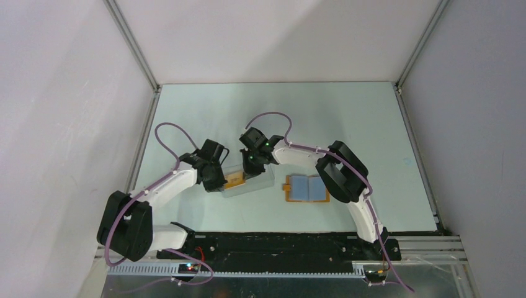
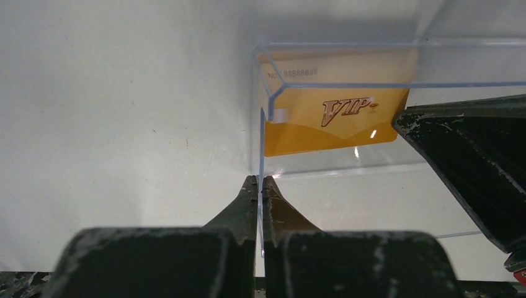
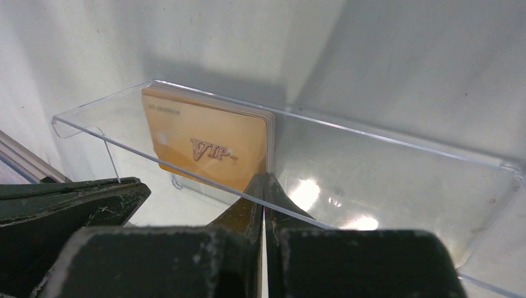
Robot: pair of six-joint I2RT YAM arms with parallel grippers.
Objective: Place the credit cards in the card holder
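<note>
A stack of orange VIP cards [image 3: 211, 139] stands inside a clear plastic box [image 3: 391, 167], at the left end of it. My left gripper is shut on the thin end wall of the box, which shows between its fingers. Shut with nothing between its fingers, my right gripper has its tips at the lower right corner of the cards. The card holder [image 1: 308, 188], orange-edged with two pale blue panels, lies open on the table to the right of the box.
The white table [image 1: 347, 112] is clear at the back and along its right side. Both grippers are close together over the box, and the right arm [image 1: 350, 174] reaches over the table beside the card holder.
</note>
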